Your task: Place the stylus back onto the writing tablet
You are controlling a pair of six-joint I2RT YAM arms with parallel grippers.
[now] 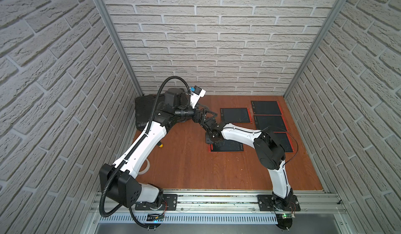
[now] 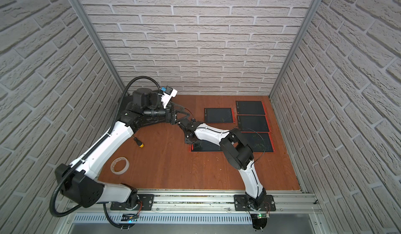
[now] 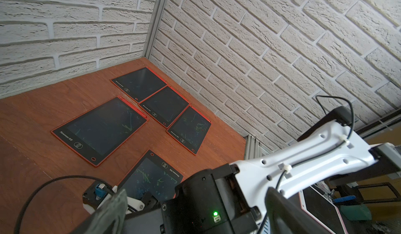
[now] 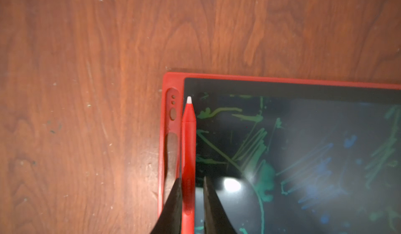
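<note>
In the right wrist view the red stylus (image 4: pixel 188 146), white tip pointing up the picture, lies along the screen's left edge, over the writing tablet (image 4: pixel 284 79). Beside it, to the left, the tablet's red holder groove (image 4: pixel 171 150) shows empty. My right gripper has its fingertips on either side of the stylus; the left one overlaps its edge, and a dark strip shows toward the right one. Whether they grip it is unclear. My left gripper is open, well above the table, with blurred fingers wide apart and nothing held.
Several other tablets, including one at the back (image 1: pixel 235 115), lie at the back and right. A screwdriver (image 2: pixel 138 142) and a tape roll (image 2: pixel 119 165) are on the left. A black bag (image 1: pixel 144 108) stands at the back left. The front middle of the table is clear.
</note>
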